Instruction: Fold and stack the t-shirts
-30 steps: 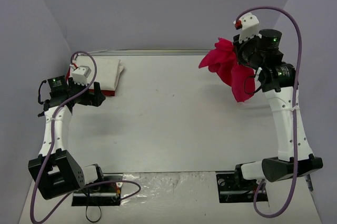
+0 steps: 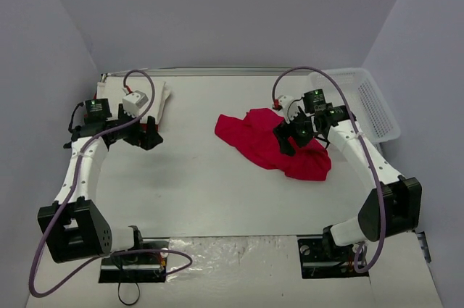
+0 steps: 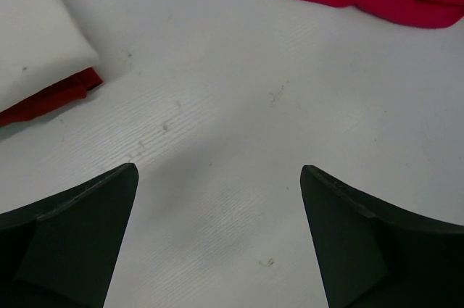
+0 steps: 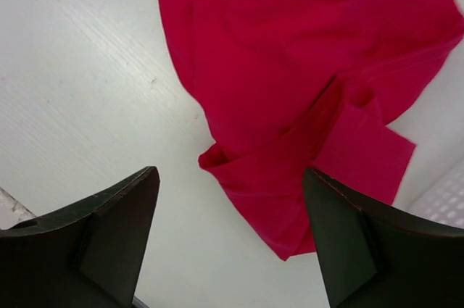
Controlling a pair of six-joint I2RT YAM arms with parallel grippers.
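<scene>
A crumpled red t-shirt (image 2: 255, 141) lies on the right half of the table, its lower edge bunched into folds. My right gripper (image 2: 290, 139) is over it, fingers apart; in the right wrist view bare table and some red cloth (image 4: 261, 112) show past the fingers, with nothing gripped. To the left, my left gripper (image 2: 151, 134) stands open above bare table, just in front of the stack. That stack has a folded white shirt (image 3: 36, 40) on top and red cloth (image 3: 54, 98) beneath it. The arm partly covers the stack in the top view.
A white plastic basket (image 2: 380, 109) stands at the right edge, beside the red shirt and behind the right arm. The middle and front of the table (image 2: 196, 192) are clear.
The red shirt, hanging from my right gripper a second ago, now lies released on the table. The right gripper has come lower over it; the left has moved rightward.
</scene>
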